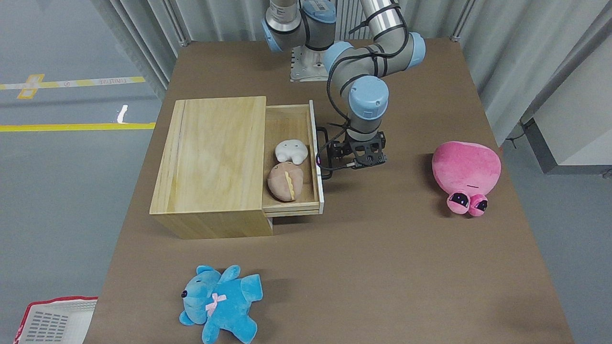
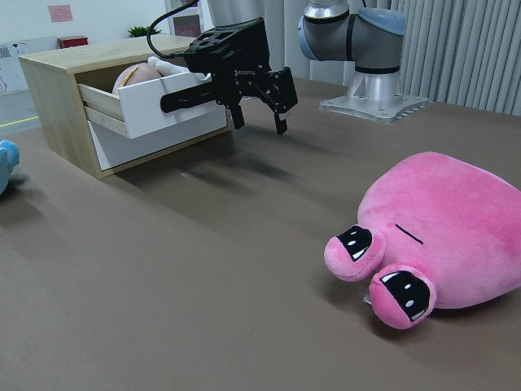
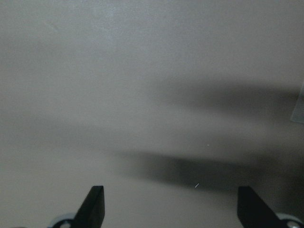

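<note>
The gripper (image 2: 259,122) points down over bare table just outside the open drawer front, by its black handle (image 2: 186,97); in the wrist view its two fingertips (image 3: 97,199) are wide apart with only table between them. The wooden drawer unit (image 1: 206,160) has its top drawer pulled out, holding a white plush (image 1: 290,151) and a brown plush (image 1: 285,182). A pink plush (image 1: 465,172) lies to the right of the gripper. A blue bear (image 1: 229,306) lies at the front left.
The robot base (image 2: 374,104) stands at the back of the table. The middle and front right of the table are clear. A white basket (image 1: 54,321) with a red rim sits off the table at lower left.
</note>
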